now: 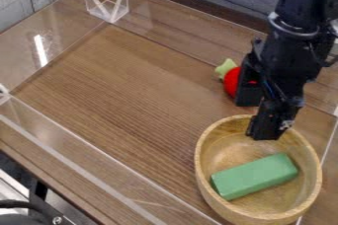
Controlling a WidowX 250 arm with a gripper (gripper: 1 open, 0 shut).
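Observation:
My black gripper hangs over the right side of the table, above the back rim of a tan bowl. It is open. A red object with a green top sits behind it, partly hidden by the arm. In the bowl lies a green block.
The wooden table is clear on the left and in the middle. A clear plastic object stands at the back left edge. Dark cables lie at the bottom left corner.

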